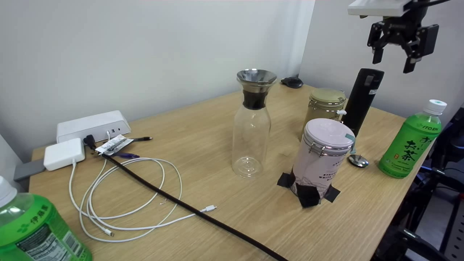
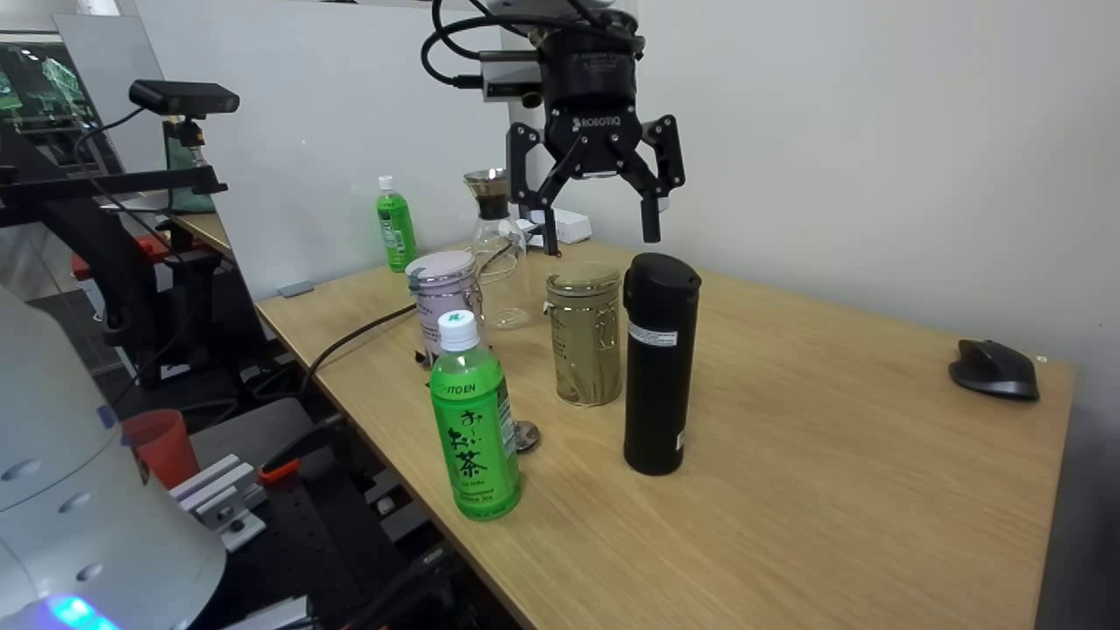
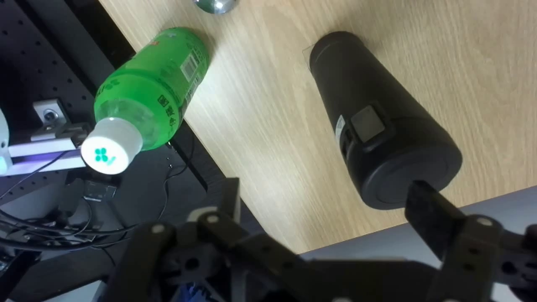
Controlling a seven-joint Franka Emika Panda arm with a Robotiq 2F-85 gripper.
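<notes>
My gripper (image 2: 601,236) hangs in the air with its fingers spread and nothing between them. A tall black tumbler (image 2: 659,367) stands upright on the table, its lid a little below fingertip height in exterior view 2. In the wrist view the tumbler (image 3: 375,115) lies ahead of the right finger (image 3: 433,214), apart from it. A green tea bottle (image 2: 474,436) with a white cap is upright by the table's front edge; the wrist view has that bottle (image 3: 153,90) at upper left. Between tumbler and pink canister stands an olive canister (image 2: 585,346) with a clasp lid.
A pink canister (image 1: 324,156), taped down, and a glass carafe (image 1: 251,135) stand mid-table. A small metal lid (image 1: 358,161) lies near the tea bottle. Cables (image 1: 130,217) and a second green bottle (image 1: 37,228) occupy the other end. Bare table surrounds the mouse (image 2: 994,369).
</notes>
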